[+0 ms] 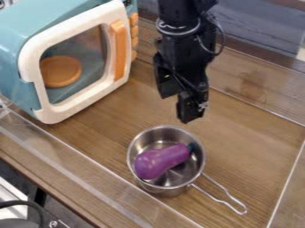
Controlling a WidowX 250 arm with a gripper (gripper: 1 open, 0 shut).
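A steel saucepan (pixel 185 183) with a long wire handle sits on the wooden counter, holding a purple eggplant (pixel 160 159) that lies inside it. Above and behind the pan hangs my black gripper (pixel 181 107), open, with nothing seen between its fingers and clear of the eggplant.
A teal toy microwave (pixel 27 36) with a white-framed door and an orange disc (pixel 61 71) inside stands at the upper left. The counter right of the pan is clear. The counter's near edge runs along the lower left.
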